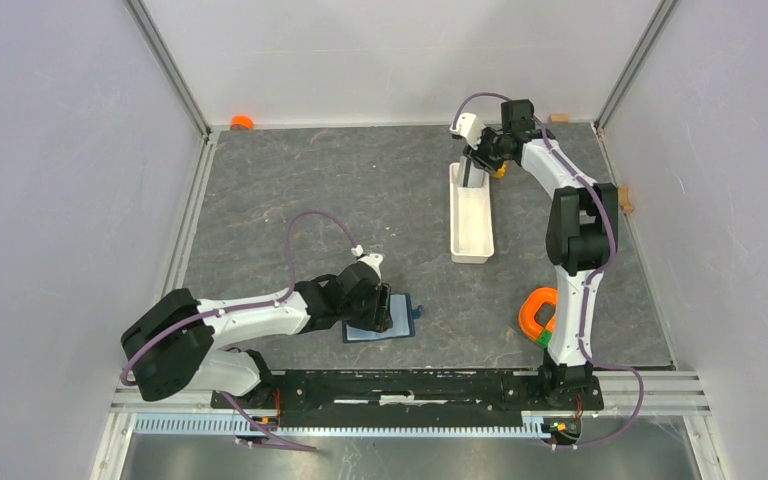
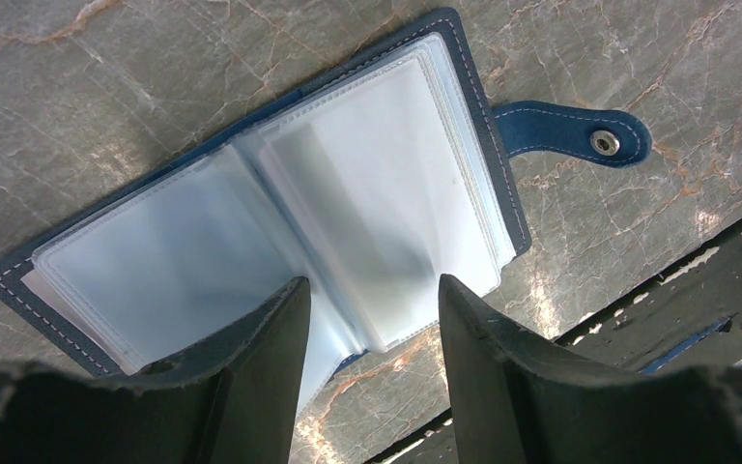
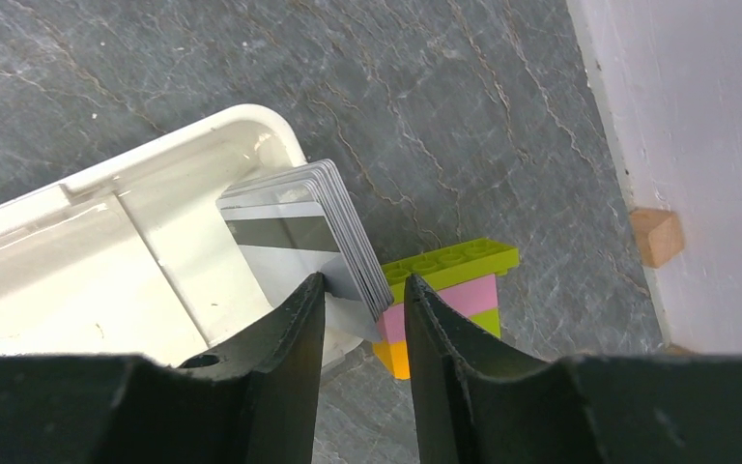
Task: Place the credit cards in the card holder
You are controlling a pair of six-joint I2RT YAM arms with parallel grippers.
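Observation:
An unfastened navy card holder (image 2: 464,92) with clear sleeves lies flat on the table. Its strap with a metal snap (image 2: 605,142) sticks out to one side. Over its inner sleeves my left gripper is open, with nothing held between the fingertips. A stack of white cards with a dark stripe (image 3: 282,232) leans at the end of the long white tray (image 3: 43,203). The right gripper straddles the near corner of this stack with its fingers apart. Its left finger (image 3: 295,324) overlaps the card face; a small gap shows at the other finger.
Toy blocks in green, pink and orange (image 3: 459,275) stand right beside the tray's end, close to my right fingers. An orange ring-shaped item (image 1: 537,312) lies near the right arm's base. Most of the table's left and middle is clear.

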